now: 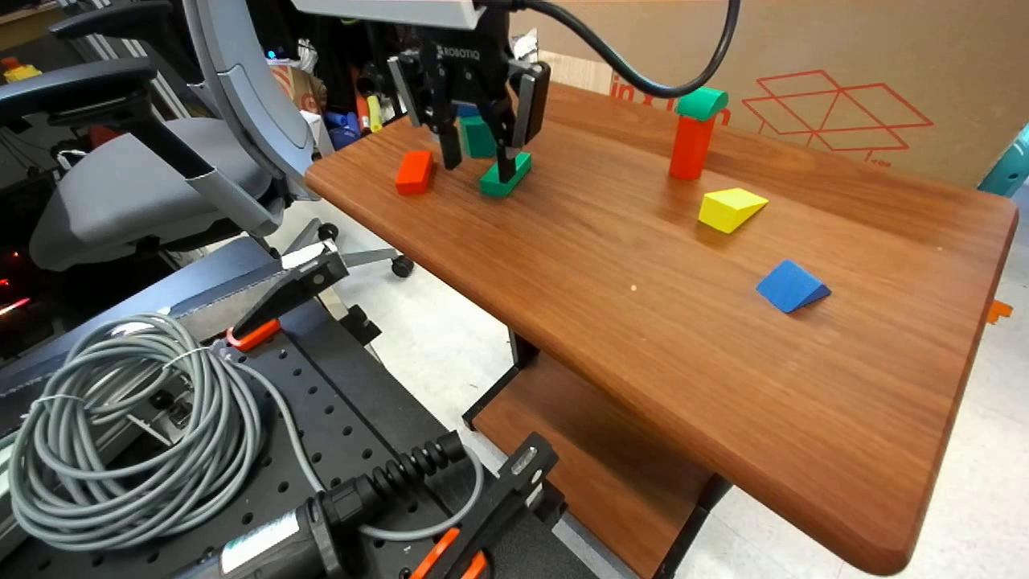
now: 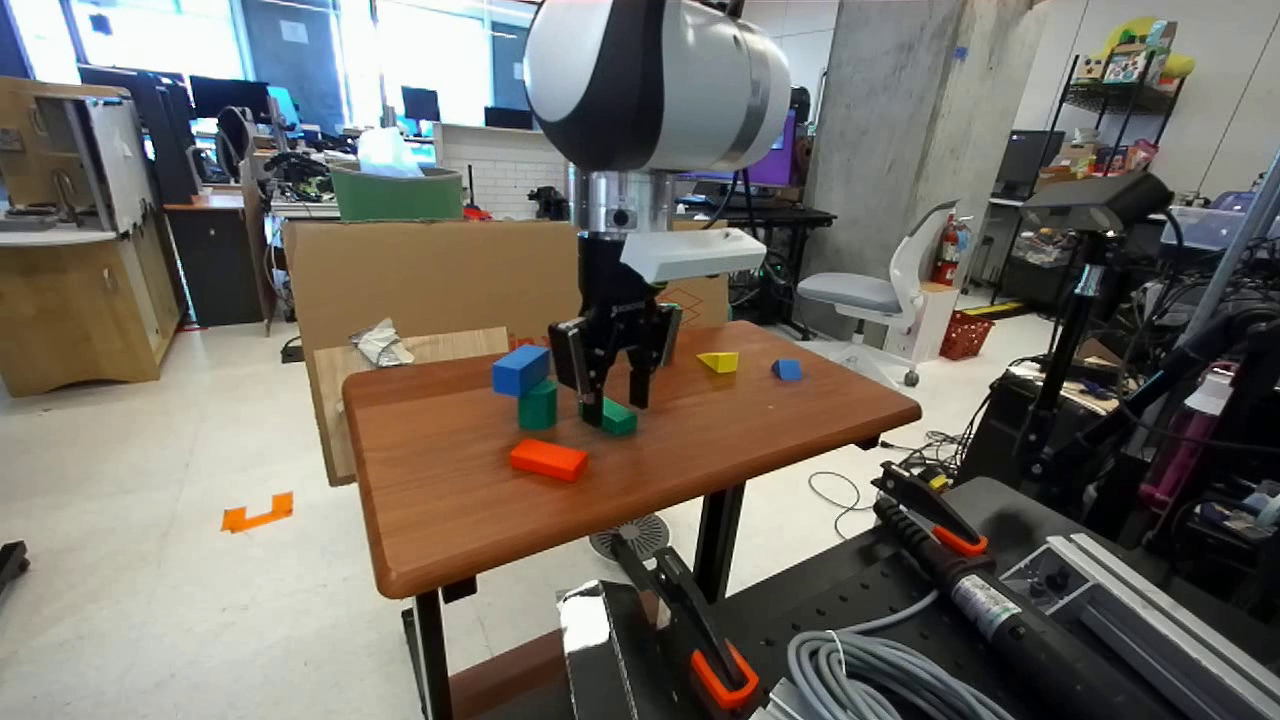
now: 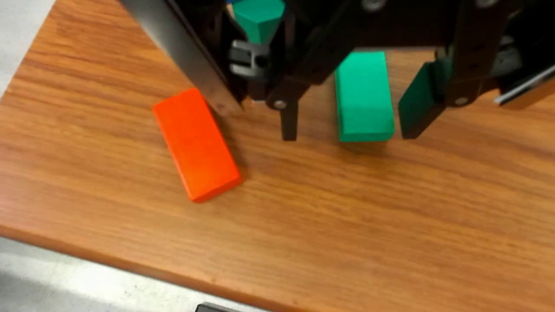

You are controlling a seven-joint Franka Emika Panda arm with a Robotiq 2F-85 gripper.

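My gripper (image 1: 479,162) stands open just above the table. In the wrist view, a green rectangular block (image 3: 365,99) shows between the fingers, with gaps beside it; one finger (image 3: 417,106) is close to its right side. The block lies flat on the wood. Left of it is an orange-red block (image 3: 197,145), also flat and clear of the gripper. Exterior view 2 shows a green flat-sided block (image 2: 537,407) upright with a blue block (image 2: 521,370) on top, close to the gripper; the arm partly hides this pair in exterior view 1.
A red cylinder (image 1: 690,148) carries a green half-round piece (image 1: 703,103) at the table's back. A yellow wedge (image 1: 730,208) and a blue wedge (image 1: 793,286) lie to the right. The near middle of the table (image 1: 656,338) is bare.
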